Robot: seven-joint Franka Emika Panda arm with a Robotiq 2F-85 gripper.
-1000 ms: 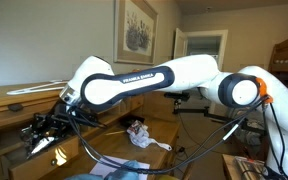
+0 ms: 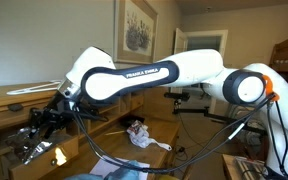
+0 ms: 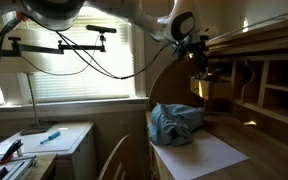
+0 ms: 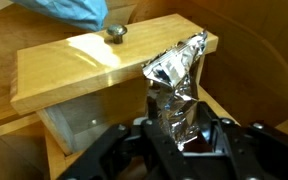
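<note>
A crumpled silver foil wrapper [image 4: 174, 82] stands up between and beyond the fingers of my gripper in the wrist view. The fingers are open, and the wrapper's lower end is hard to make out among the dark fingers. Behind it, a wooden drawer [image 4: 94, 62] with a round metal knob [image 4: 116, 33] is pulled out. From the first exterior view, my gripper [image 2: 52, 118] hangs over this open drawer [image 2: 62, 158], with foil [image 2: 36, 150] showing below it. The second exterior view shows the drawer front [image 3: 216, 88] under the gripper, whose fingers are too dark to read there.
A blue-grey cloth [image 3: 174, 124] lies on the desktop beside a white sheet [image 3: 202, 153]. A whitish crumpled item [image 2: 142, 136] rests farther along the desk. Shelf compartments [image 3: 279, 85] flank the drawer, and a ledge [image 2: 14, 97] runs above it.
The gripper has shifted slightly over the drawer during the last second. More silver foil shows beneath it now than a second ago. Between about a second ago and now, little differs.
</note>
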